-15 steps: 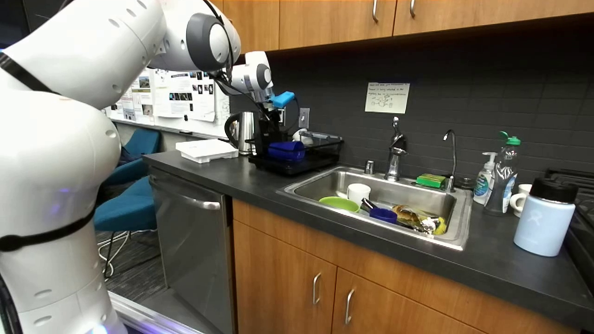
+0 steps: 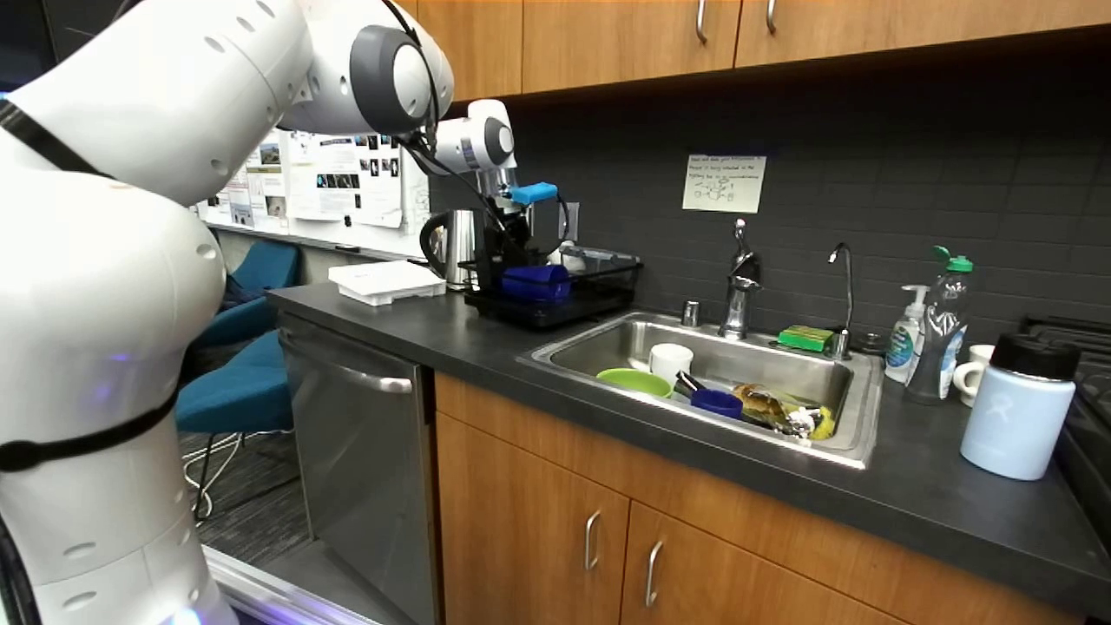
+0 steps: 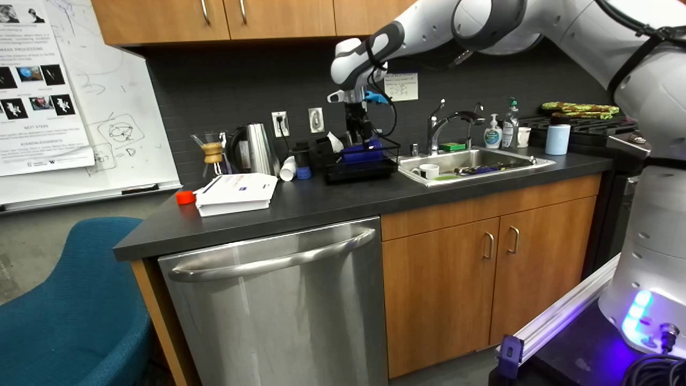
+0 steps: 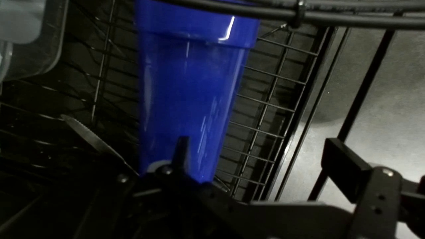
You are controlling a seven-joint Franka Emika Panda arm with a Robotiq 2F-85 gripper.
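A blue cup [image 4: 187, 91] lies on its side in the black wire dish rack [image 4: 275, 95], its rim toward the top of the wrist view. My gripper is open, its two fingers wide apart and nothing held between them. One of the fingers [image 4: 182, 153] overlaps the cup's lower end; I cannot tell whether they touch. The other finger appears to the right, over the rack's outer rail. In the exterior views the gripper [image 3: 360, 132] points down at the rack, close to the blue cup [image 3: 363, 151].
A clear container [image 4: 28, 39] and a knife [image 4: 91, 137] share the rack. Beside it stand a metal kettle [image 2: 455, 248] and a white box [image 2: 385, 281]. The sink [image 2: 614, 349], to the rack's right, holds a white mug [image 2: 669, 360], a green bowl [image 2: 635, 382] and other dishes.
The wrist and gripper have shifted slightly to the right in exterior view 1, and the wrist's tilt has changed a little. The blue cup appears in the same place.
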